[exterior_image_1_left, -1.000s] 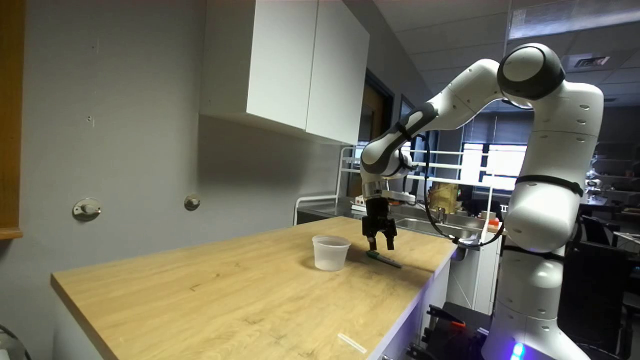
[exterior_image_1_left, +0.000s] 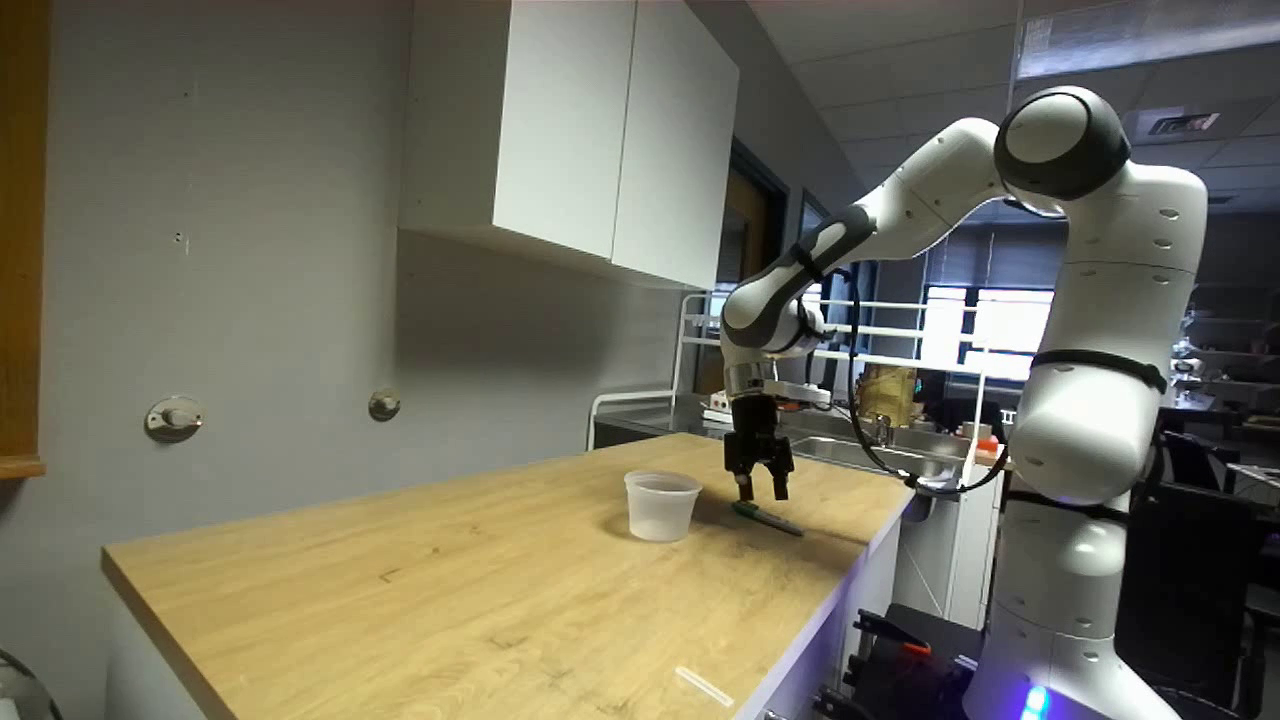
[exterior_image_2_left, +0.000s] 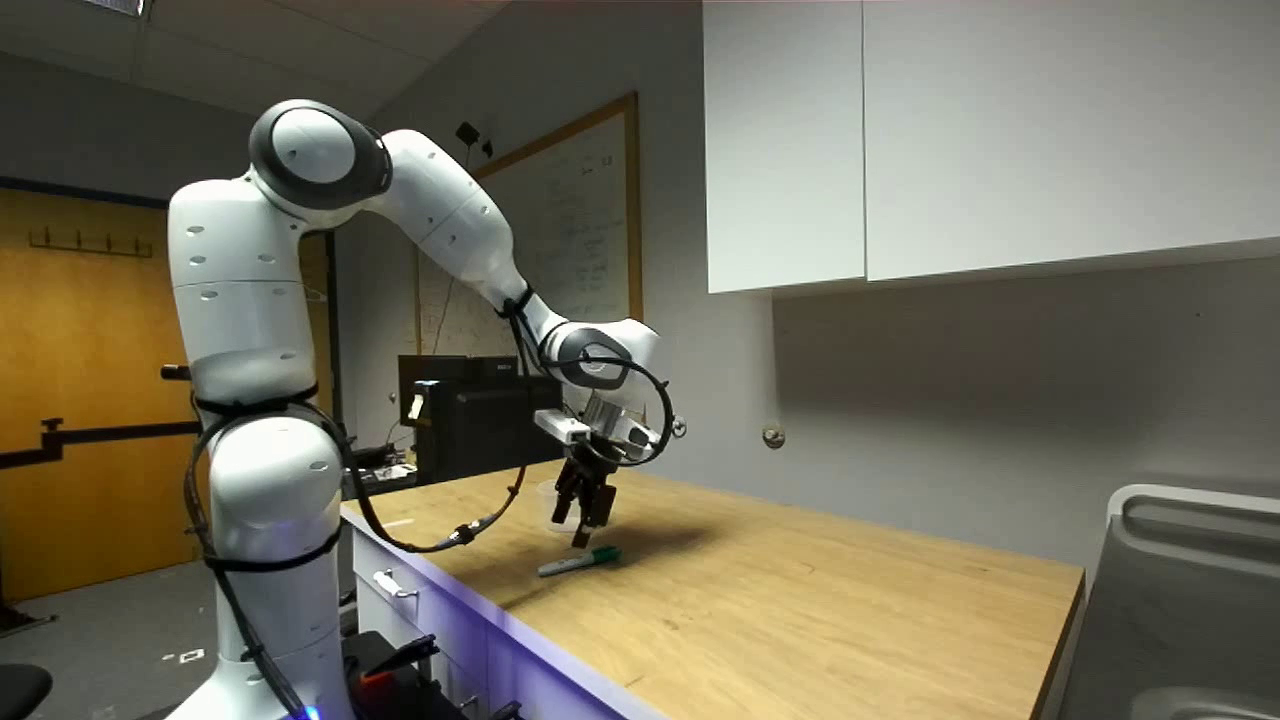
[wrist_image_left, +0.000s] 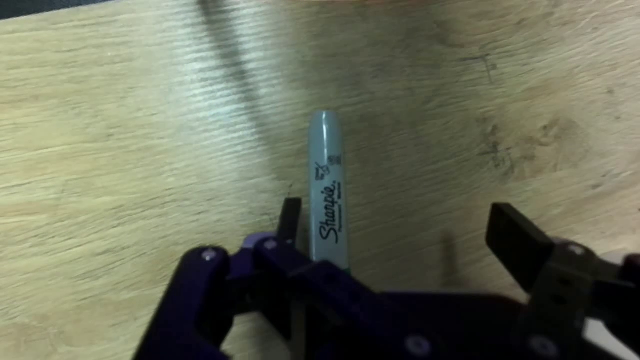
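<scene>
A grey Sharpie marker (wrist_image_left: 327, 192) with a green cap lies flat on the wooden counter; in the wrist view its cap end is hidden behind the gripper. In exterior view 1 the marker (exterior_image_1_left: 768, 518) is just below the fingertips, and exterior view 2 shows the marker (exterior_image_2_left: 578, 560) with its green end to the right. My gripper stands open above the counter, its fingers apart and nothing held. The marker appears nearer the left finger in the wrist view. A translucent white plastic cup (exterior_image_1_left: 661, 506) stands upright beside the gripper, partly hidden behind it in exterior view 2.
The wooden counter (exterior_image_1_left: 396, 588) is mostly bare, with a small white strip (exterior_image_1_left: 704, 686) near its front edge. White cabinets (exterior_image_1_left: 600, 132) hang above the back. A metal sink (exterior_image_1_left: 888, 456) lies beyond the counter's far end.
</scene>
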